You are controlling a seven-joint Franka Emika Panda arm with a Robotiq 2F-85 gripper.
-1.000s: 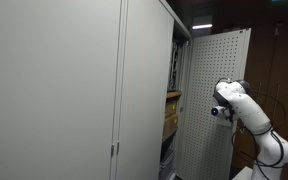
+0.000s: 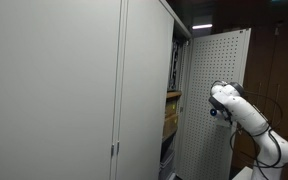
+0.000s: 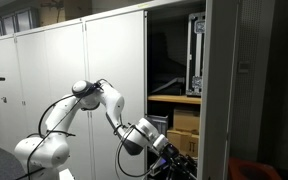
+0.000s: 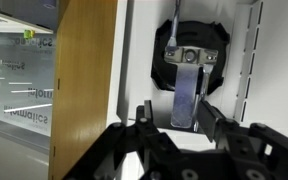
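Observation:
In the wrist view my gripper has its fingers apart. Between and just beyond them lies a metal latch or handle [image 4: 187, 82] on a black rounded mount, set against a white panel. Contact between the fingers and the metal piece cannot be made out. In the first exterior view the gripper is at the perforated cabinet door [image 2: 206, 75], which stands swung open; its fingertips are too small to judge there. The second exterior view shows the arm [image 3: 134, 135] reaching low toward the open cabinet, its fingers hard to separate from the dark background.
Cardboard boxes [image 3: 185, 133] and a dark case with silver edges [image 3: 196, 55] sit on the cabinet's shelves. Tall white closed panels [image 2: 49, 90] fill the left. A wooden strip [image 4: 87, 80] and a glazed area with lettering border the wrist view's left.
The wrist end of the arm has shifted very slightly by the perforated door. The door and cabinet look unchanged.

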